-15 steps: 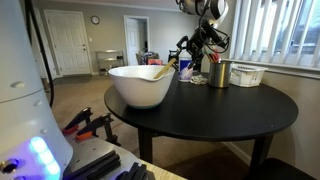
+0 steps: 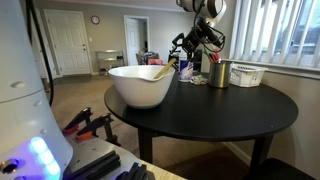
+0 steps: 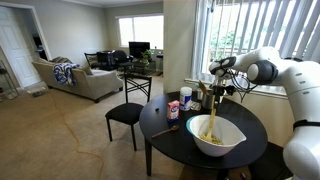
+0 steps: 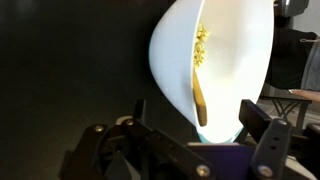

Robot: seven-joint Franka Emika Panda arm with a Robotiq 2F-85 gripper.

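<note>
A large white bowl (image 2: 142, 89) stands on the round dark table (image 2: 220, 115), with a wooden utensil (image 2: 165, 70) leaning out over its rim. Small yellow pieces (image 4: 200, 45) lie inside the bowl in the wrist view, close to the utensil (image 4: 200, 100). My gripper (image 2: 177, 47) hangs above the table in exterior view 1, higher than the bowl. Its fingers are wide apart, with no object gripped. From the wrist, the bowl's near rim and the utensil's end appear between the two fingers.
A metal canister (image 2: 219, 74) and a white basket (image 2: 247, 74) stand along the window side. A red-and-white carton (image 3: 173, 110) and a white-and-blue container (image 3: 186, 97) are near the table's far edge. A black chair (image 3: 130, 108) stands beside the table. Its right front, in exterior view 1, is bare.
My gripper has shifted slightly left in exterior view 1. The bowl and utensil have not visibly moved.
</note>
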